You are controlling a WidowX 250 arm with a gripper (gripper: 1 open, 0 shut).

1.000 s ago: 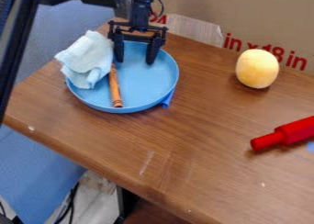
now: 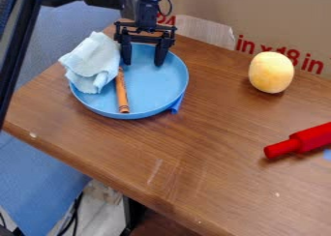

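Observation:
A blue plate sits on the wooden table near its back left. On its left side is a crumpled pale cloth, and beside that lies an orange stick-like object. The black gripper is over the back of the plate, its two fingers pointing down and apart, with nothing visible between them.
A yellow round object stands at the back right. A red cylinder lies at the right edge. The front middle of the table is clear. A cardboard panel stands behind; cables hang off the left edge.

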